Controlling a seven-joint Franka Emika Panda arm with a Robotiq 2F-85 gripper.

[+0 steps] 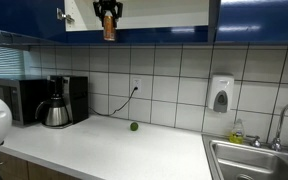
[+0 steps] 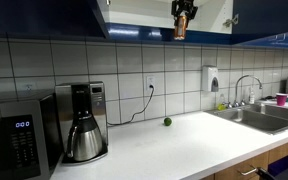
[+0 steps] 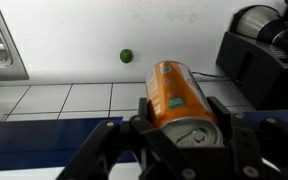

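My gripper is shut on an orange-brown cylindrical container with a label and a silver round end. In exterior view 1 the container hangs upright in front of the blue lower edge of the upper cabinet, high above the counter. The gripper is at its top, before the open white shelf space. Exterior view 2 has the container near the top edge, with the gripper above it, partly cut off.
The white counter below is mostly bare, with a small green round object near the wall. A coffee maker and microwave stand at one end, a sink at the other. The cabinet's blue edge lies close to the container.
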